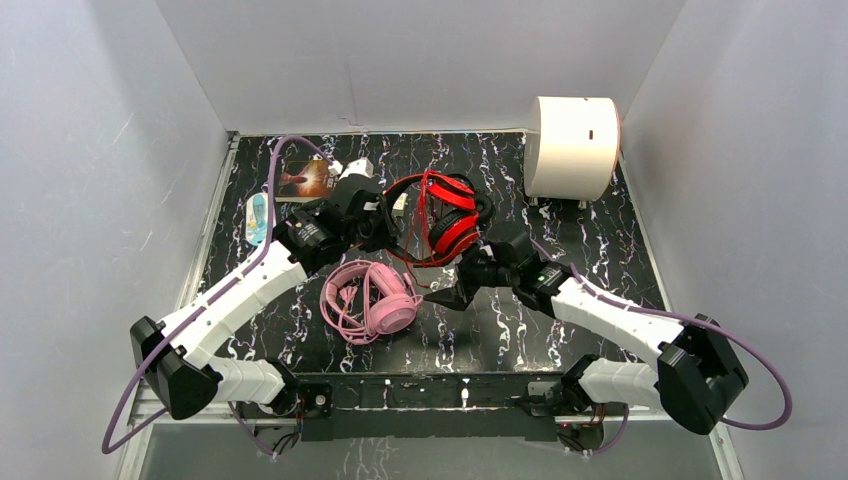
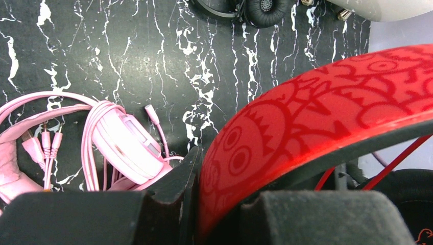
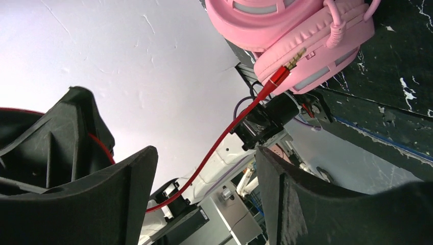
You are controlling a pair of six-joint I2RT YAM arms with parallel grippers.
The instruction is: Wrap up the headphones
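My left gripper (image 1: 388, 232) is shut on the headband of the red and black headphones (image 1: 455, 232), holding them raised above the table. In the left wrist view the patterned red headband (image 2: 316, 107) fills the right side. Red cable (image 1: 421, 200) is looped around the headphones in the top view. Low beside them is my right gripper (image 1: 455, 277), its fingers (image 3: 138, 178) apart. Between those fingers, in the right wrist view, runs the loose cable end (image 3: 219, 140), tipped by a metal plug (image 3: 293, 60); it does not look pinched.
Pink headphones (image 1: 388, 312) with their own wound cable lie on the black marbled table (image 1: 540, 330), just below the red pair. Black headphones (image 2: 263, 11) rest farther back. At the back right stands a white cylinder (image 1: 572, 148). The front right is clear.
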